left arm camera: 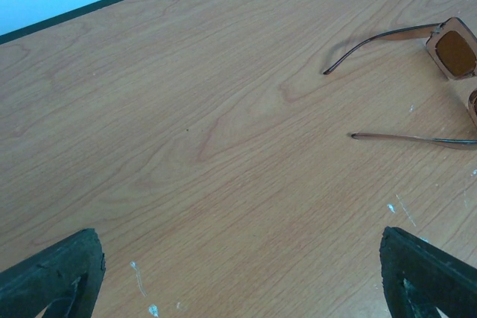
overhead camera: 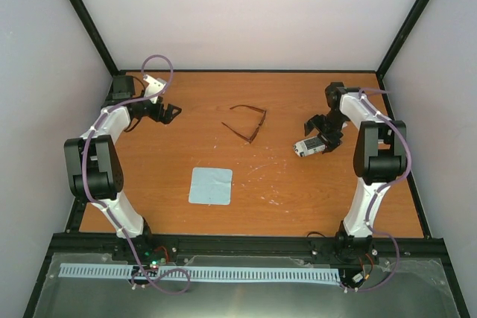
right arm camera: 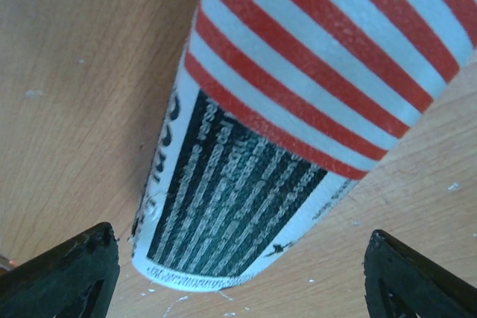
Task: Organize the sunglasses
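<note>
Brown-framed sunglasses [overhead camera: 256,126] lie unfolded near the table's middle, also at the right of the left wrist view [left arm camera: 455,51]. A pale blue square cloth [overhead camera: 210,185] lies front left of them. A case with stars-and-stripes and dark text panel [overhead camera: 308,147] [right arm camera: 291,80] lies right of the sunglasses. My right gripper [overhead camera: 323,132] is just over the case, its fingers apart on either side of it in the right wrist view. My left gripper [overhead camera: 167,112] is open at the back left, nothing between its fingers.
The wooden table [overhead camera: 276,199] has clear room at the front and back middle. White walls enclose the sides and back.
</note>
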